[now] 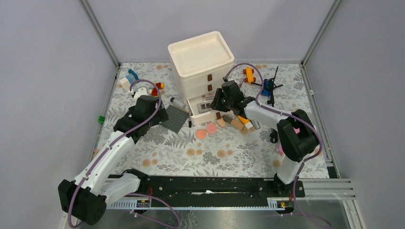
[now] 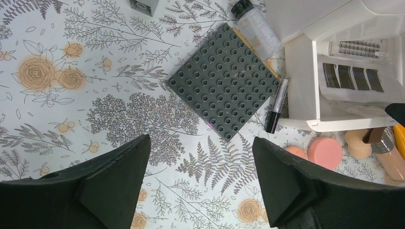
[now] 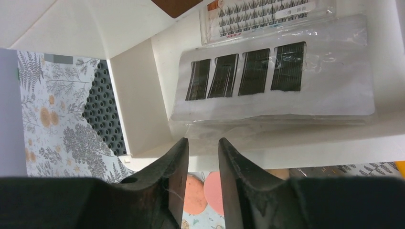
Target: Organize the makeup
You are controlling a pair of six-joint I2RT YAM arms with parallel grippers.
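Observation:
A white drawer cabinet (image 1: 200,52) stands at the back with its lower drawer (image 2: 301,81) open. A lash tray (image 3: 260,21) and a packet with dark strips (image 3: 325,95) lie in it. My right gripper is over the drawer's front edge, part open, nothing seen between its fingers. My left gripper is open above the table, facing a dark studded mat (image 2: 215,81). Pink round pads (image 2: 325,152), a black-capped marker (image 2: 278,102), a clear bottle (image 2: 260,33) and tan tubes (image 1: 234,121) lie by the drawer.
Toys, including a yellow car (image 1: 249,76) and a black stand (image 1: 270,95), sit at the back right; small coloured items are at the back left, partly behind the left arm. The front middle of the table is clear.

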